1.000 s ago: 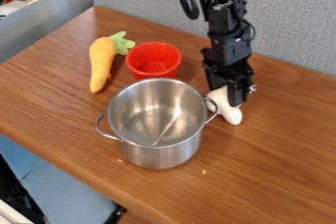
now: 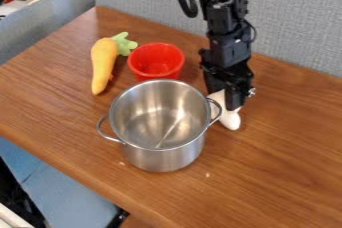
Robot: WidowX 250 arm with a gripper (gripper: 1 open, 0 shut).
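Note:
My gripper (image 2: 230, 94) is low over the table behind the pot's right side, at a white elongated object (image 2: 227, 118) that lies partly under it, beside the pot's handle. The fingers are dark and overlap that object, so whether they hold it is unclear. A steel pot (image 2: 158, 137) with two handles stands in front, left of the gripper.
A red bowl (image 2: 156, 58) sits behind the pot. A yellow toy carrot (image 2: 103, 66) with a green top lies to the left. The right side of the wooden table (image 2: 287, 162) is clear. A grey padded wall (image 2: 294, 22) runs along the back.
The gripper and arm have shifted slightly left. The white object's front end has moved slightly left and down in the view.

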